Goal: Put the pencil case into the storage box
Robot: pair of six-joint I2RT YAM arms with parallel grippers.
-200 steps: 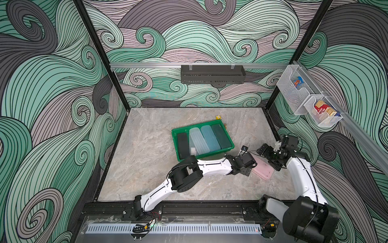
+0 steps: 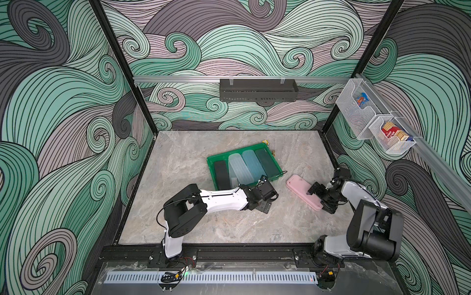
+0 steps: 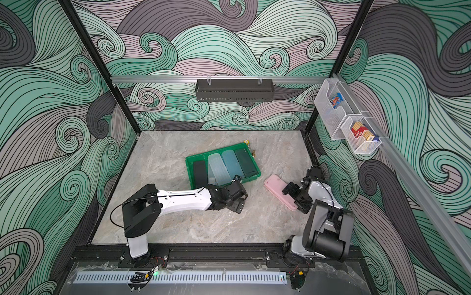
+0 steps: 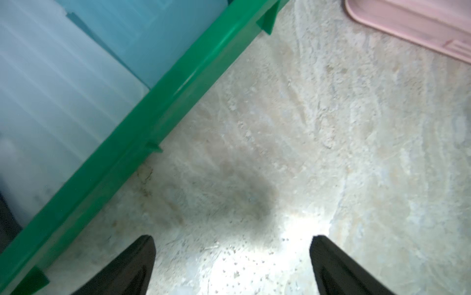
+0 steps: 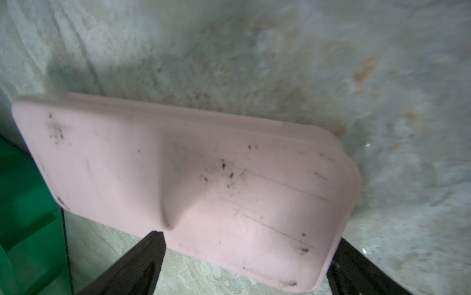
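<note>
On the right of the tabletop lies the pink pencil case, seen from close up as a pale pink case in the right wrist view. My right gripper is open over its near end; a finger shows on either side. A green storage box stands at mid-table with several cases side by side in it. In front of that box my left gripper is open, with only bare table between its fingers. The box's green rim crosses the left wrist view, and the case appears at its upper right.
Wire baskets with packets hang on the right wall, and a dark tray hangs at the back. The table's left side and front are clear. A small yellow item sits behind the box.
My left gripper has pulled back leftward from the pencil case. The case now lies slightly further left, and my right gripper has lowered over its near end. The box has shifted slightly left.
</note>
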